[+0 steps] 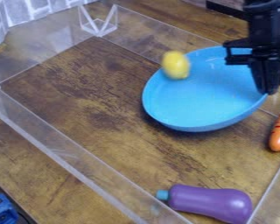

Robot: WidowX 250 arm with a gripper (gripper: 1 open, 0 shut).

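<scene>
The black gripper [266, 79] hangs at the right edge over the right side of the blue plate [213, 98], shut on its rim, with that side of the plate tilted up. A yellow lemon-like toy [175, 64], slightly blurred, is at the plate's upper-left rim; whether it touches the rim is unclear. An orange carrot toy [279, 131] lies right of the plate, partly out of frame.
A purple eggplant toy [213, 202] lies at the bottom near the clear tray wall [66, 153]. The wooden floor left of the plate is bare. A blue object [3, 213] shows at the lower-left corner outside the tray.
</scene>
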